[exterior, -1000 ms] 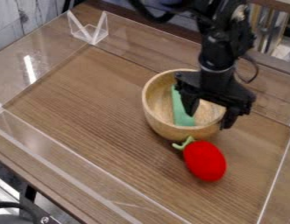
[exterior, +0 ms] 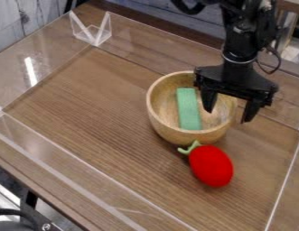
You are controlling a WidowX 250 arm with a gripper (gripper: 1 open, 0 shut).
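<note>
A wooden bowl (exterior: 163,92) holds a green bar-shaped object (exterior: 188,110) on its left side. My black gripper (exterior: 236,102) is over the right part of the bowl and its right rim, fingers spread apart and pointing down. The bowl's right rim shows between the fingertips. A red pepper-like object with a green stem (exterior: 210,166) lies just below the bowl.
The wooden table (exterior: 79,126) is clear across the left and bottom. A clear acrylic stand is at the upper left. The table's far edge runs behind my arm at the upper right.
My gripper has moved up and to the right, away from the middle of the bowl. The green bar and red object look unmoved.
</note>
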